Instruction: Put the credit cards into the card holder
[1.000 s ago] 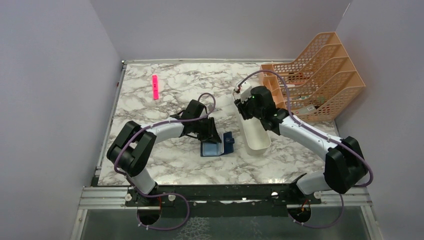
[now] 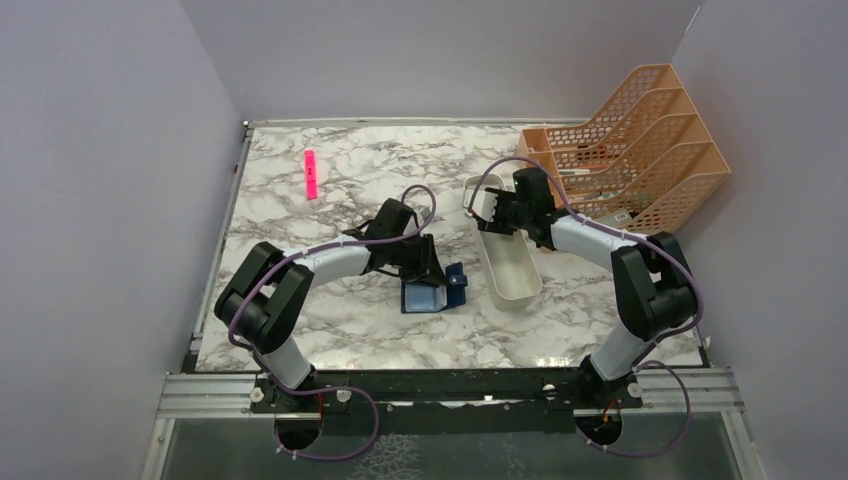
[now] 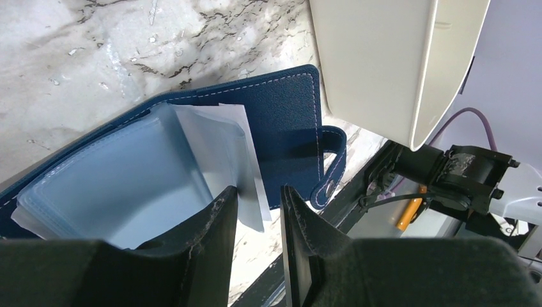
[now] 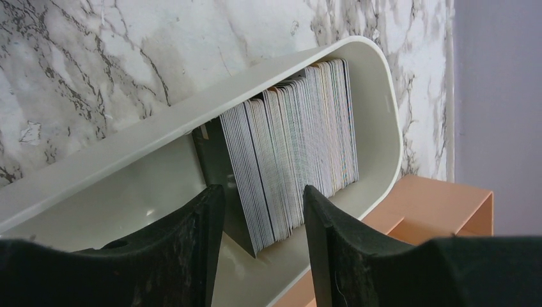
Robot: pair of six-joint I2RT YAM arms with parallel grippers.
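The navy card holder [image 3: 281,128] lies open on the marble table, with translucent blue sleeves [image 3: 115,179] and a white insert. My left gripper is over it, part open, its left finger at the sleeve edge; whether it touches cannot be told. A long white tray [image 2: 512,280] holds a packed row of cards [image 4: 294,153], seen edge-on, with a dark card face at the near end. My right gripper stands open above the tray at that near end, the near end of the card row visible between its fingers.
An orange slotted organiser [image 2: 680,190] stands at the back right, beside the tray. A pink object [image 2: 310,174] lies at the back left. The table's left side is mostly clear.
The right arm has shifted, its elbow rising and drawing inward from the front right, with the gripper still over the tray. The left arm has moved very slightly.
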